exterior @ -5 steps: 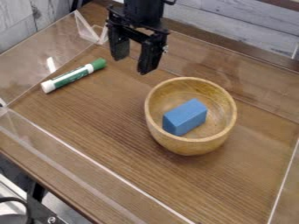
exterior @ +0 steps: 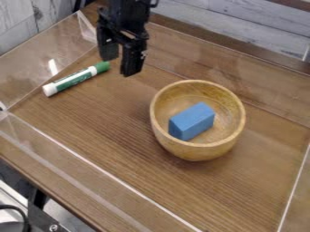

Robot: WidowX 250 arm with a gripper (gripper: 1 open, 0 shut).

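Note:
My black gripper point(exterior: 120, 54) hangs over the back left of the wooden table point(exterior: 127, 159), open, above and to the right of a white and green cylindrical stick point(exterior: 75, 79) lying at an angle. On the right, a round light wooden bowl point(exterior: 230, 111) holds a blue block point(exterior: 191, 121).
The front and middle of the table are clear. A clear plastic-like sheet or panel is along the left side, and a black cable point(exterior: 13, 210) lies at the lower left beyond the table's edge. Pale boards line the back.
My gripper has moved left across the back of the table, toward the area above the green and white stick. The bowl, block and stick are where they were.

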